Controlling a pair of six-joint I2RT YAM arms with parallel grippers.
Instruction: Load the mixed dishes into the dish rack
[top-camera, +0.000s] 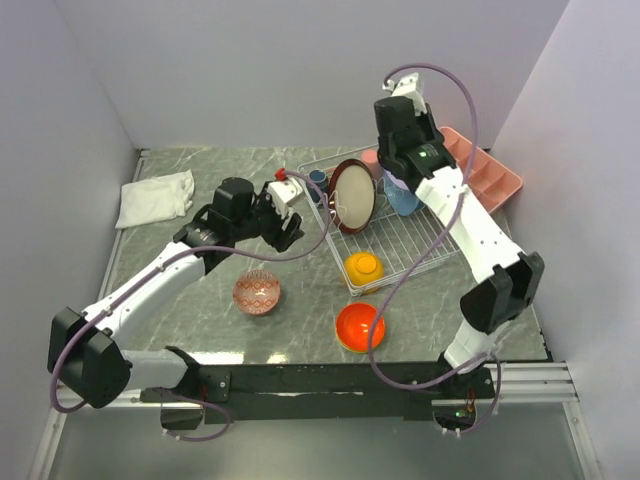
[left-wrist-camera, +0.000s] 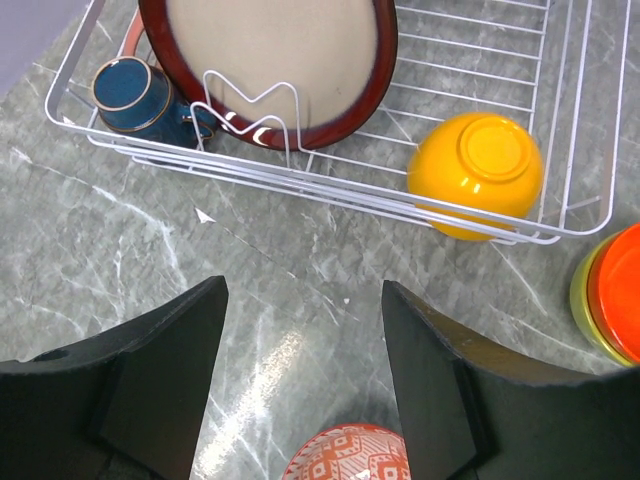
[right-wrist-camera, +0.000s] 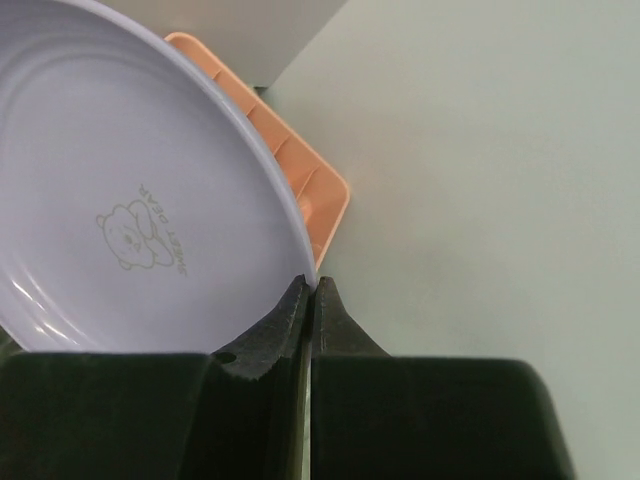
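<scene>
My right gripper is shut on the rim of a lavender plate (right-wrist-camera: 140, 190), raised high over the rack's back; in the top view the arm mostly hides the plate. The wire rack (top-camera: 405, 265) holds a cream plate with brown rim (left-wrist-camera: 270, 50), a navy mug (left-wrist-camera: 130, 95), an upturned yellow bowl (left-wrist-camera: 480, 160) and a blue item (top-camera: 400, 195). My left gripper hangs open left of the rack, nothing between its fingers. Stacked orange bowls (top-camera: 358, 322) and a patterned bowl (top-camera: 256, 290) lie on the counter.
A peach tray (top-camera: 490, 175) sits at the back right beside the wall. A folded white cloth (top-camera: 155, 200) lies at the left. The counter between cloth and rack is clear.
</scene>
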